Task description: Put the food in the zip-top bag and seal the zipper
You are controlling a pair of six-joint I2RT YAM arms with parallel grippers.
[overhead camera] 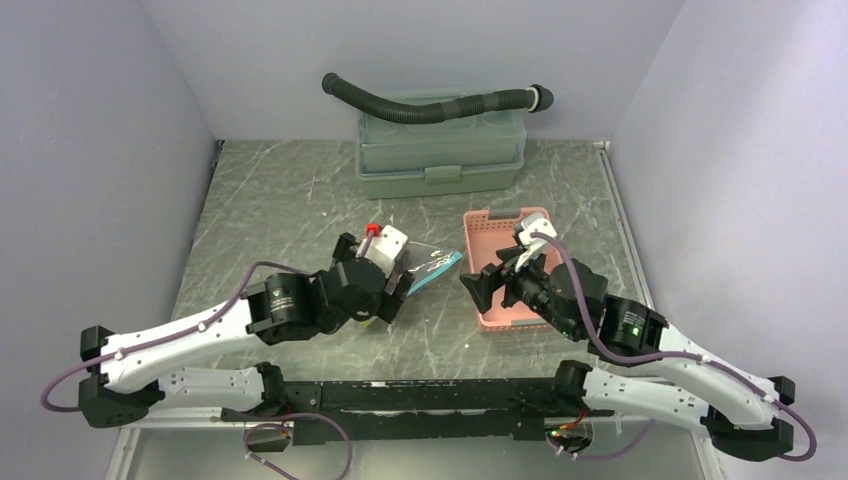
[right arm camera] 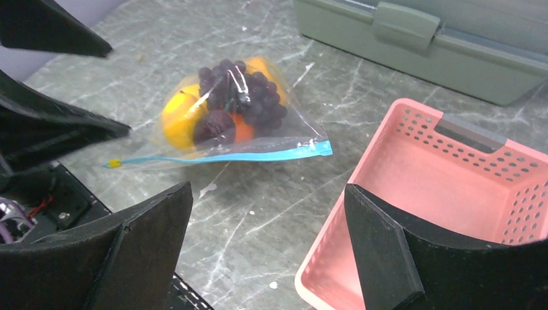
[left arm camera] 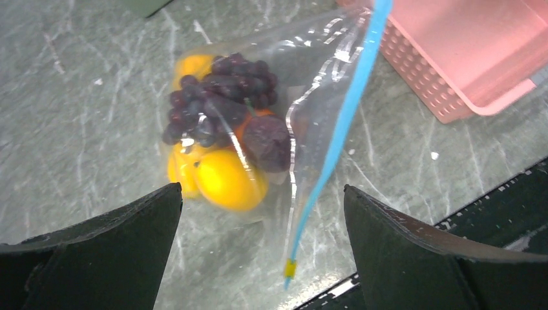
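A clear zip bag lies on the table with toy food inside: dark grapes, a purple round fruit, yellow pieces and something orange. Along its right edge runs a blue zipper strip, with a yellow slider at the near end. Whether the strip is pressed closed cannot be made out. Above the bag, my left gripper is open and empty, its fingers apart from the bag. My right gripper also stands open and empty, over the pink basket's left side.
An empty pink basket stands right of the bag. At the back is a lidded green box with a black hose on top. The left side of the table is clear.
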